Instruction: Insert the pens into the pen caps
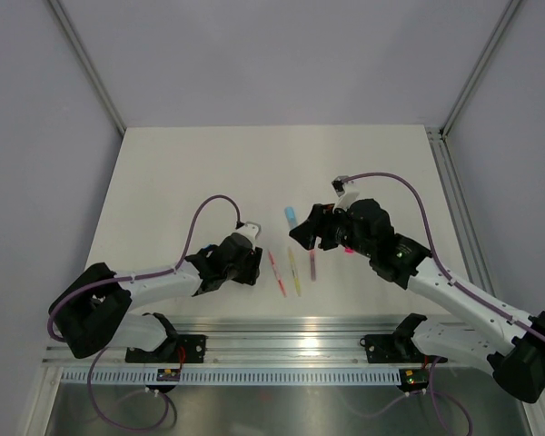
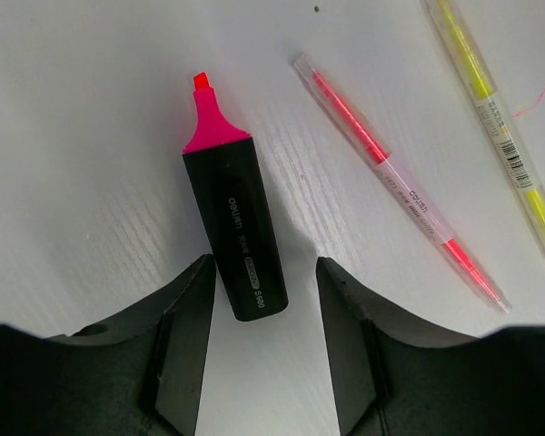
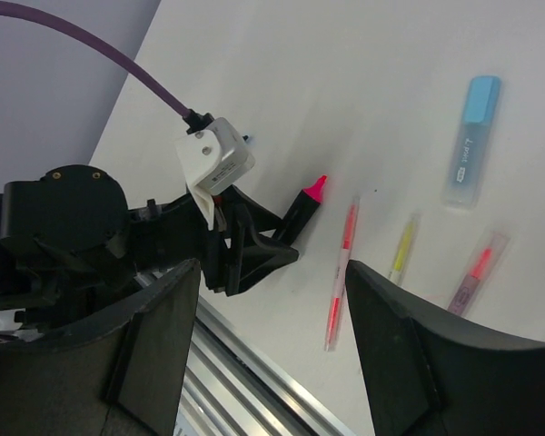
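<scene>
In the left wrist view a black highlighter pen (image 2: 236, 227) with a pink tip lies uncapped, its lower end between the part-open fingers of my left gripper. To its right lie a thin red pen (image 2: 404, 191) and a yellow pen (image 2: 500, 136). The right wrist view also shows a blue capped highlighter (image 3: 472, 136) and a short pink pen (image 3: 472, 282). My right gripper (image 1: 309, 227) stands open above the table, nothing between its fingers.
The left arm is low at the table's front left, near the metal front rail. The back of the white table (image 1: 182, 163) is clear. Pink pieces lie partly hidden behind the right arm.
</scene>
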